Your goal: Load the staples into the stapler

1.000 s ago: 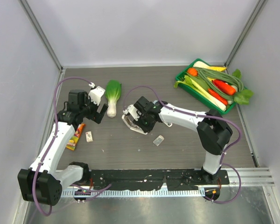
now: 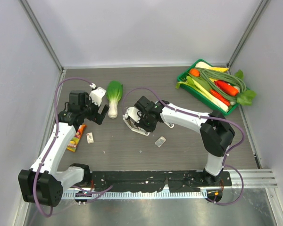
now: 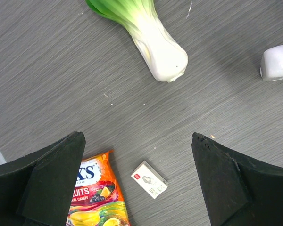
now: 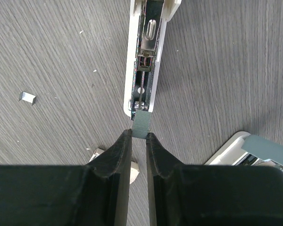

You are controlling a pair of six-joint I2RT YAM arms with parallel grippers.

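An opened white stapler [image 4: 130,75] lies on the table, its metal channel [image 4: 142,87] exposed in the right wrist view. My right gripper is shut on a short grey strip of staples [image 4: 141,123]. The strip's far end meets or overlaps the near end of the channel; whether it touches cannot be told. In the top view my right gripper [image 2: 146,128] hides part of the stapler [image 2: 137,131]. Well to the left, my left gripper [image 2: 101,114] stands open above bare table, nothing between its fingers.
A small staple piece [image 4: 27,98] lies loose beside the stapler. Two small boxes [image 2: 160,141] [image 2: 90,138] rest on the table. Another stapler [image 4: 236,148] sits at the right. Leek [image 2: 113,96], snack bag [image 2: 75,139] and vegetable basket [image 2: 184,75] lie around; the front middle is clear.
My right gripper has shifted only very slightly over the stapler. The left arm and the other objects look unchanged.
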